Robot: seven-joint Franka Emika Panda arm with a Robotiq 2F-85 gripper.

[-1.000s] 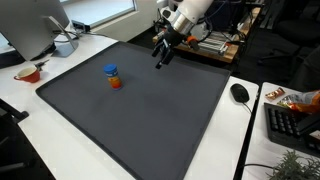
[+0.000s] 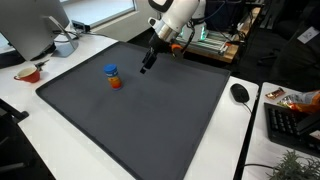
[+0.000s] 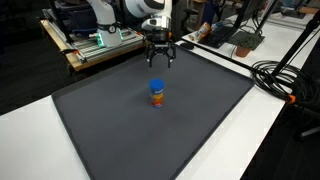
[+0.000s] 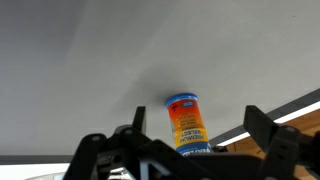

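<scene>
An orange can with a blue top (image 2: 113, 77) stands upright on the dark grey table mat (image 3: 200, 120), clear of the gripper. In exterior view 2 the same can (image 3: 157, 94) is nearer the camera than the arm. My gripper (image 2: 149, 67) hangs low over the mat, to the right of the can in exterior view 1. The wrist view shows the gripper open, its dark fingers wide apart. Lying in line with that gap is the labelled can (image 4: 187, 124), its lower part cut off by the gripper body.
A red cup (image 2: 28, 74) sits on the white table left of the mat. On the right lie a black mouse (image 2: 240, 93) and a keyboard (image 2: 293, 130). A coiled black cable (image 3: 280, 78) rests at the mat's far right. Most of the mat is bare.
In exterior view 1 the arm has moved left and lower, bringing my gripper closer to the can. The can has stayed where it was.
</scene>
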